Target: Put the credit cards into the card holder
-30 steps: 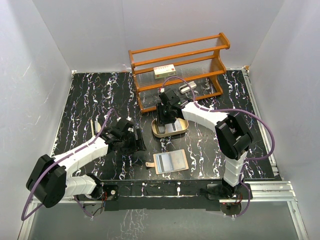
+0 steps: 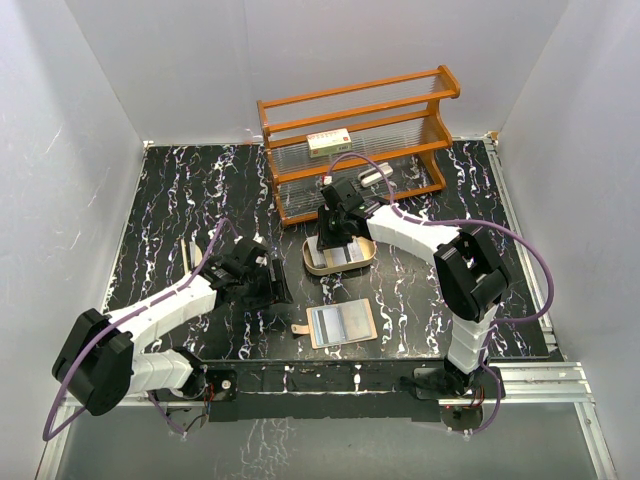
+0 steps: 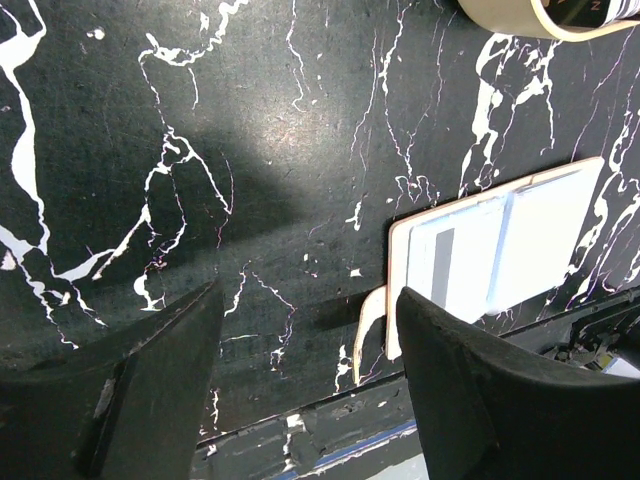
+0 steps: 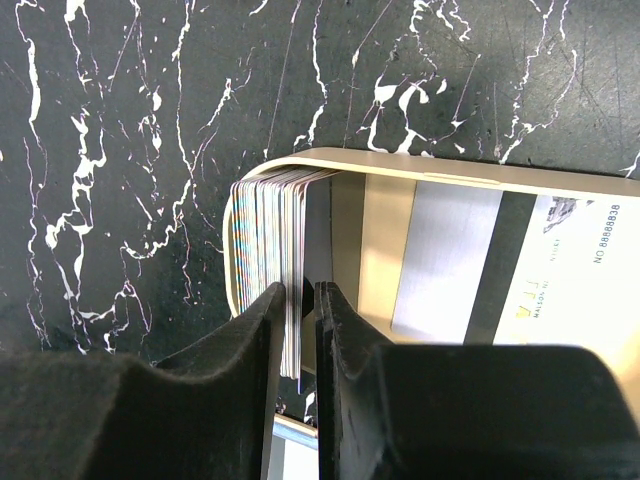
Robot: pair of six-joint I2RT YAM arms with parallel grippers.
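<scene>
A stack of credit cards (image 4: 262,250) stands on edge at the left end of an oval tray (image 4: 470,178), beside flat cards (image 4: 440,260). My right gripper is at the stack's lower right, its fingertips close together; whether a card is between them is unclear. The flat card holder (image 2: 340,323) lies open near the front edge, also seen in the left wrist view (image 3: 490,250). My left gripper hangs over bare table left of the holder, part open with nothing between its fingers.
A wooden rack (image 2: 350,88) with a box (image 2: 328,141) stands at the back. Long pale items lie at the left. The table's right side is mostly clear.
My right gripper and arm have shifted very slightly in the top view. The left arm is still.
</scene>
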